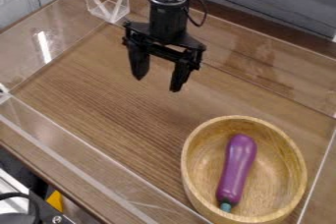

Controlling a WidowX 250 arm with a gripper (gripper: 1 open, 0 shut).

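Observation:
The black robot arm hangs from the top centre over the wooden table, its gripper (pixel 159 69) open, fingers spread apart with nothing visible between them. A yellow bowl (pixel 202 183) sits at the lower right, holding a purple eggplant-like object (pixel 237 169) with a teal tip. The gripper is above and to the upper left of the bowl, apart from it.
The wooden table (pixel 92 110) is clear at left and centre. Grey walls line the back. A white wire-like object (pixel 108 2) is at the top left; dark cables lie at the lower left edge.

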